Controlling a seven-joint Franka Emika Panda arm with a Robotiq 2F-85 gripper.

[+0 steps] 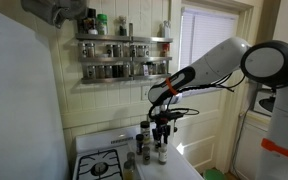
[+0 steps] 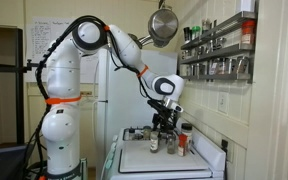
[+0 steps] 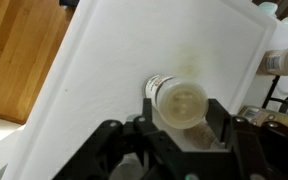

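In the wrist view a small jar with a round beige lid and a printed label sits between the fingertips of my gripper, which is shut on it. One finger lies against each side of the lid. From the side, the same jar shows below the gripper, upright over the white counter. Exterior view 2 has the jar under the gripper. Whether its base touches the counter, I cannot tell.
Several jars and bottles stand close by, among them a red-capped bottle near the wall. A stove is to the left in exterior view 1. Racks of spice jars hang on the wall. Bare counter lies around the jar.
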